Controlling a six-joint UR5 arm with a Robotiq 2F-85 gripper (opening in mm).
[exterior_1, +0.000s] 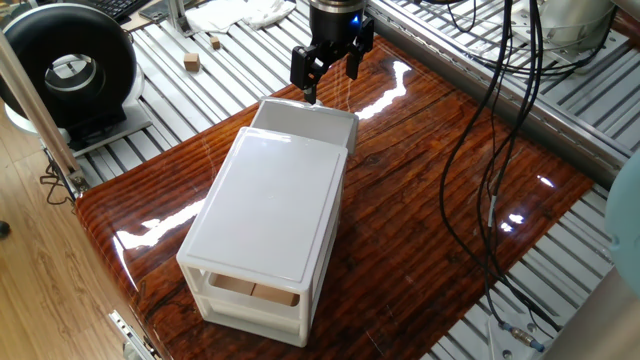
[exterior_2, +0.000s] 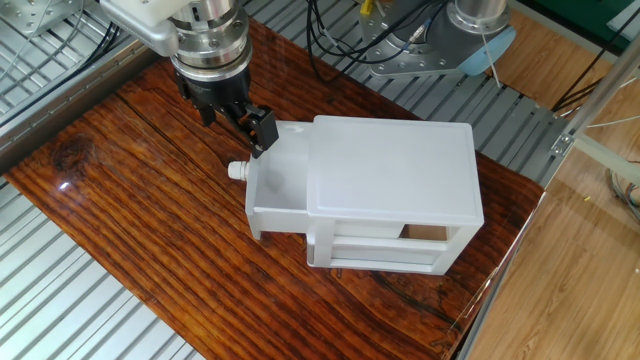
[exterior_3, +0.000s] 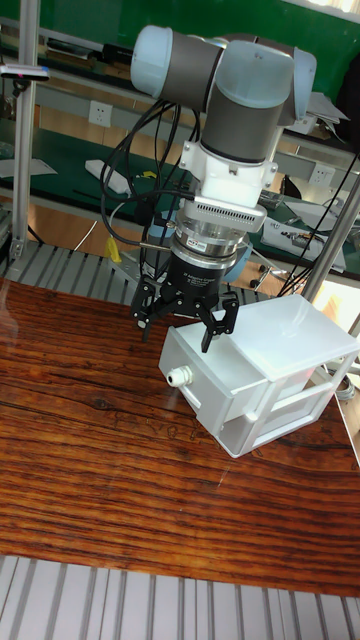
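Note:
A white cabinet stands on the glossy brown wooden table. Its upper drawer is pulled partly out, and the visible part of the inside looks empty. On the drawer's front sits a white round knob. My black gripper points down above the front end of the drawer, its two fingers spread well apart. Nothing shows between them. In the first exterior view, the gripper appears just beyond the drawer's front edge.
Something brown shows through the cabinet's back opening. Two small wooden blocks, one larger than the other, lie on the slatted surface off the table. Black cables hang at the right. The tabletop before the drawer is bare.

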